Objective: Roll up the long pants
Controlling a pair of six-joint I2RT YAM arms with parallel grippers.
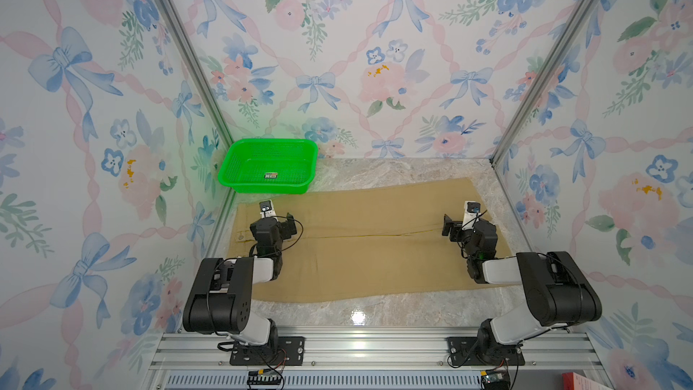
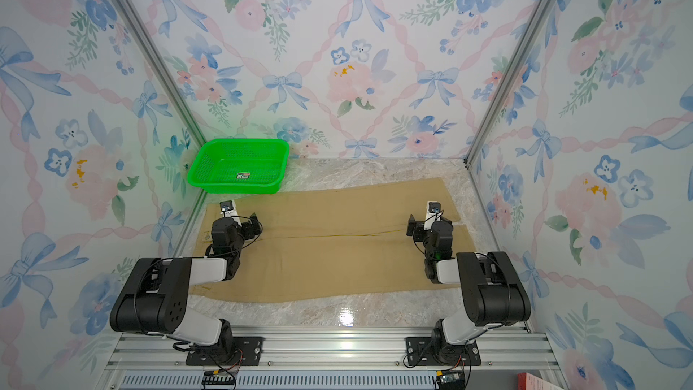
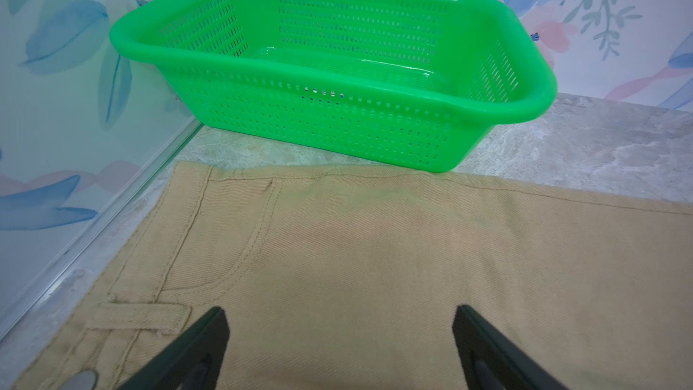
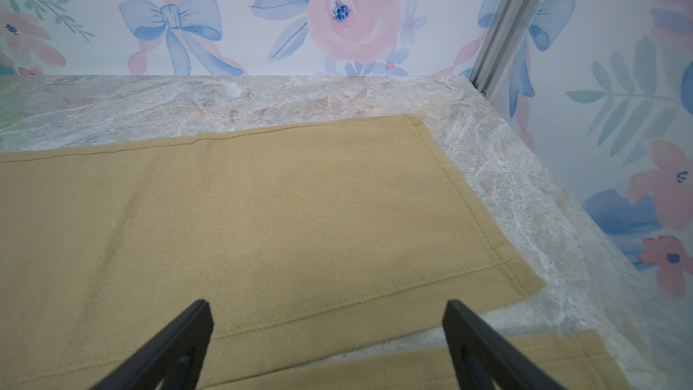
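Tan long pants (image 1: 361, 267) lie flat across the marble table, waistband with pocket at the left, both legs running side by side to the hems at the right. My left gripper hangs over the waist end, open, with fabric below its apart fingers. My right gripper stands open above the leg ends near the hems, nothing between its fingers; the corner of the far leg shows ahead of it in the right wrist view.
A green perforated basket (image 1: 267, 187) sits at the back left, just behind the waist end. Bare marble (image 1: 389, 169) shows along the back, front and right side. Patterned walls enclose the table on three sides.
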